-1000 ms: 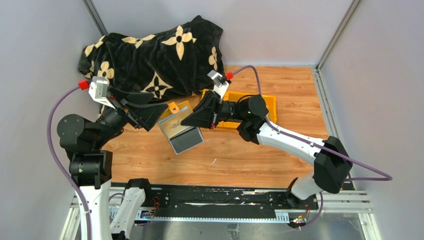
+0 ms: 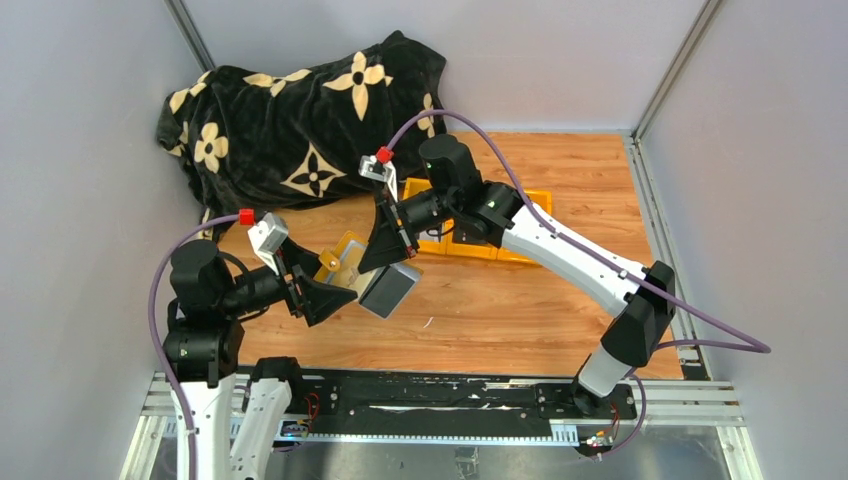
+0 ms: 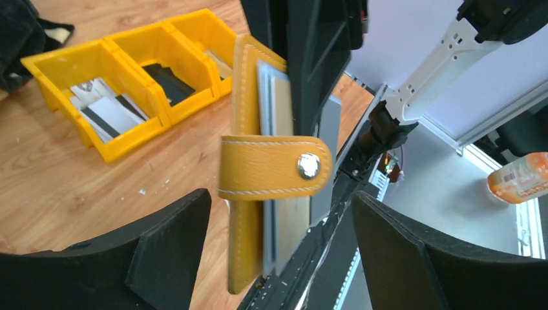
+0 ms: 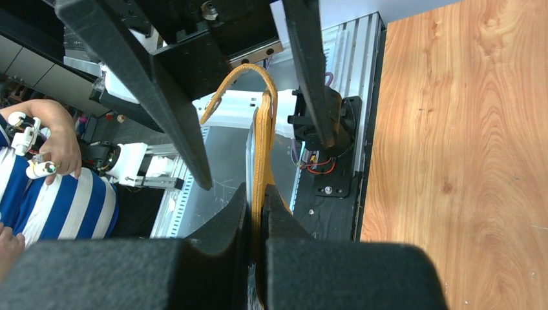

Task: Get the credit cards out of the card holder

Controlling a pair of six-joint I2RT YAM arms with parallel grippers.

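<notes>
The mustard card holder (image 2: 343,258), with a snap strap and cards in it, hangs above the table in the grip of my right gripper, which is shut on it. In the left wrist view its strap (image 3: 262,166) faces me, with pale and grey card edges (image 3: 283,226) beside the leather. My left gripper stands open around the holder's end, its two fingers apart on either side. In the top view a grey card (image 2: 390,292) sticks out of the holder.
A yellow three-compartment tray (image 3: 161,116) with cards stands behind on the wooden table (image 2: 470,320). A black patterned blanket (image 2: 290,120) lies at the back left. The front table is clear.
My left arm has moved toward the front and right, coming round the holder's end. My right arm has shifted left and turned, tilting the holder with it.
</notes>
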